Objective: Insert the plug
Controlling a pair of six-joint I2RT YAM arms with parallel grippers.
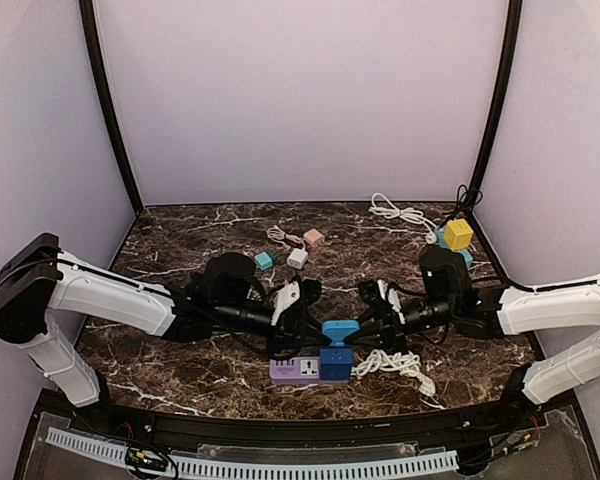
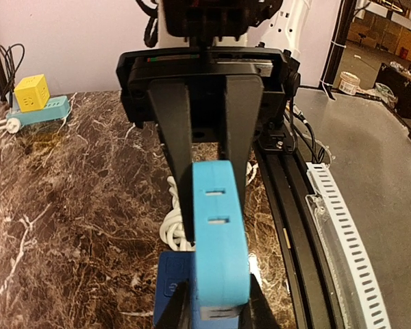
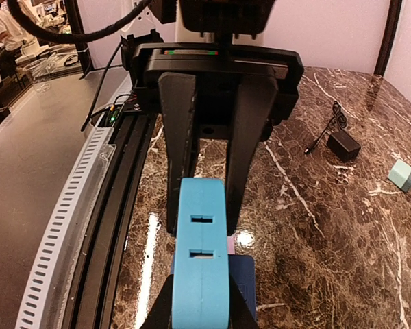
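A light-blue block [image 1: 340, 330] [image 2: 218, 240] [image 3: 201, 260] with two slots on top is held over a dark-blue socket block [image 1: 335, 365] at the end of a purple power strip [image 1: 293, 370]. My left gripper [image 1: 315, 335] is shut on the light-blue block, coming from the left. My right gripper [image 1: 358, 335] comes from the right, its fingers part open around or beside that block's other end; whether they touch it is unclear. The dark-blue block is mostly hidden under it in both wrist views.
White coiled cable [image 1: 385, 365] lies right of the strip. Small cubes [image 1: 264, 260], a yellow cube [image 1: 458, 234] and more cable lie toward the back. The middle-back table is fairly clear.
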